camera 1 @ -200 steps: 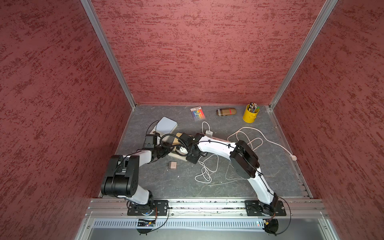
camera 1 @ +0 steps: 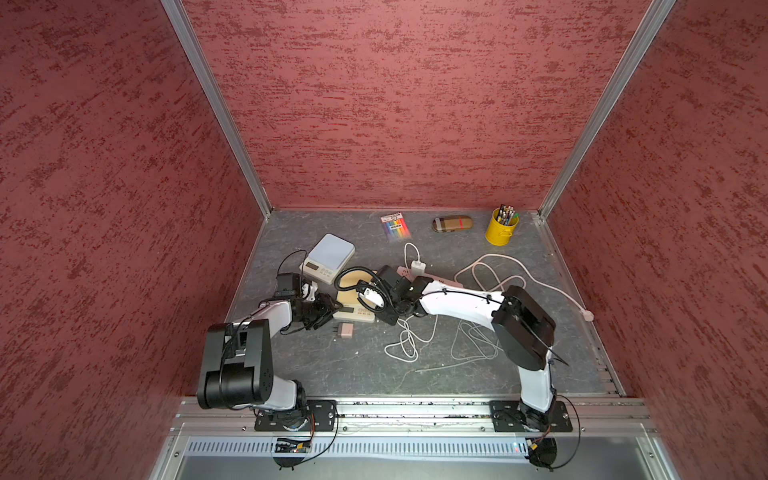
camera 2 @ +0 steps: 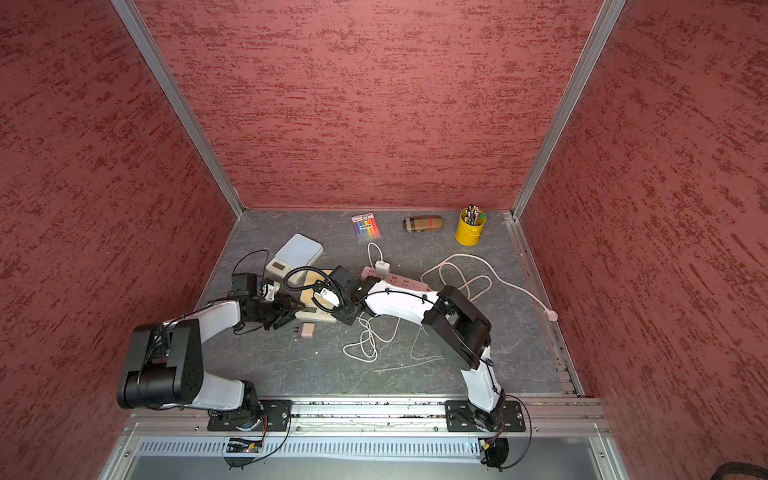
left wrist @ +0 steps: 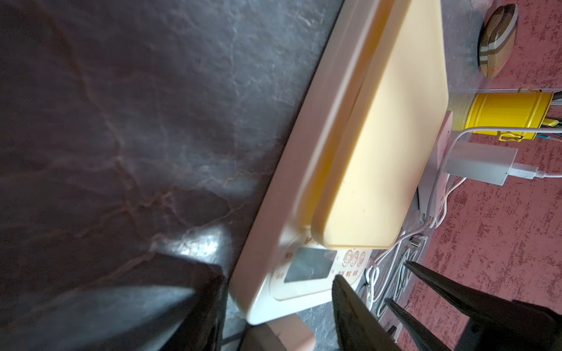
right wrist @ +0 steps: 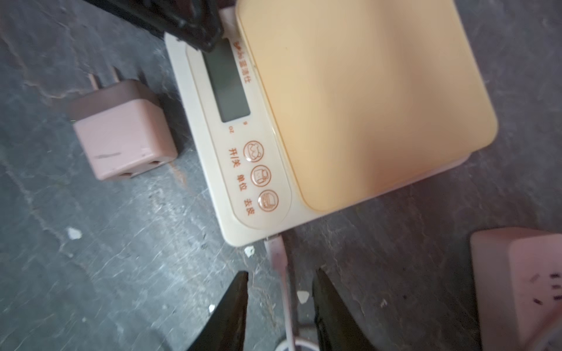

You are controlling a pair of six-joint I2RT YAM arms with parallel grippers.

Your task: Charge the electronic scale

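The yellow-topped electronic scale (right wrist: 374, 99) lies flat on the table, its display and buttons in sight in the right wrist view. A white cable's plug (right wrist: 276, 252) meets the scale's edge there; how deep it sits cannot be told. Just off that edge my right gripper is open, the cable running through the gap between its spread fingers. At the opposite end, my left gripper stands open, and the scale's corner shows between its fingers in the left wrist view; whether they touch is unclear.
A pink adapter (right wrist: 126, 137) lies loose beside the scale. The pink power strip (camera 1: 444, 280) holds a white charger (camera 1: 418, 267). Behind sits a second, white scale (camera 1: 329, 254). Loose cable (camera 1: 404, 342) coils in front; the front left table is bare.
Both grippers have drawn apart: the left arm shifted left, away from the scale, and the right arm back to the right. More of the scale shows, turned slightly and squarer to the table.
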